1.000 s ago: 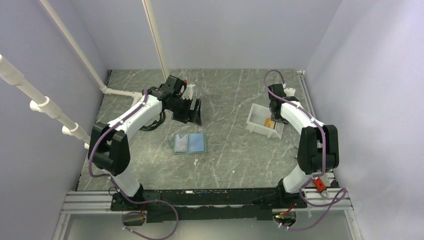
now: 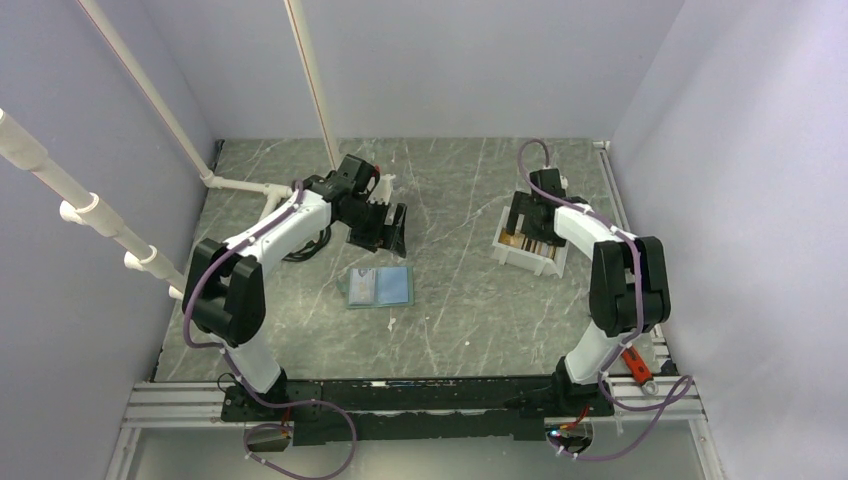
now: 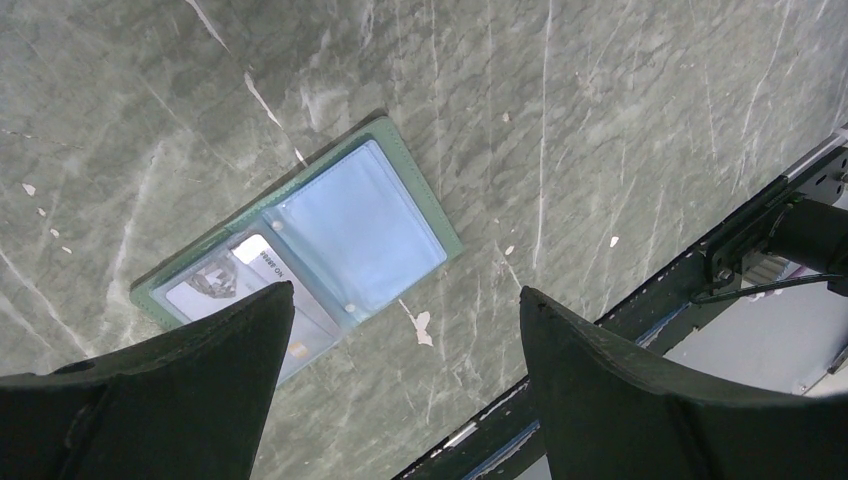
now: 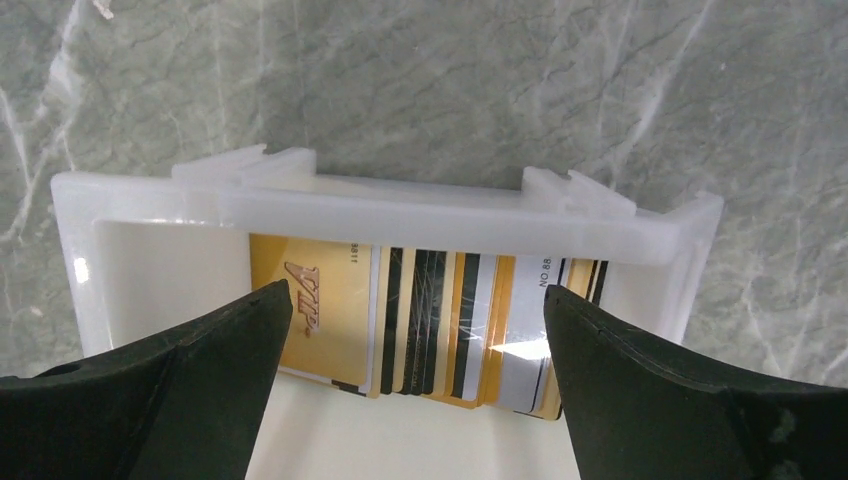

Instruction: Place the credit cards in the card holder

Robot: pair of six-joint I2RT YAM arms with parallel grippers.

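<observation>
The card holder (image 3: pixel 422 190) lies open on the table at left of centre, seen whole in the top view. A silvery card (image 3: pixel 215 285) shows under the clear sleeve of its left half; the right half is plain blue. Above and behind it, my left gripper (image 2: pixel 393 231) hangs open, nothing between its fingers. At the right, a white bin (image 4: pixel 430 220) holds several gold and silver credit cards (image 4: pixel 335 300), overlapping in a row along its near wall. Over this bin my right gripper is open, its fingers in front of the cards, which no finger visibly grips.
Bare marble table (image 2: pixel 450 270) separates the holder from the bin. White pipes (image 2: pixel 240 185) and a black cable coil (image 2: pixel 308 247) stand at the left. An orange-handled tool (image 2: pixel 636 363) lies at the front right.
My right gripper has moved left over the bin. Cards that were bunched at the bin's right side now spread further left. The left gripper has shifted only slightly.
</observation>
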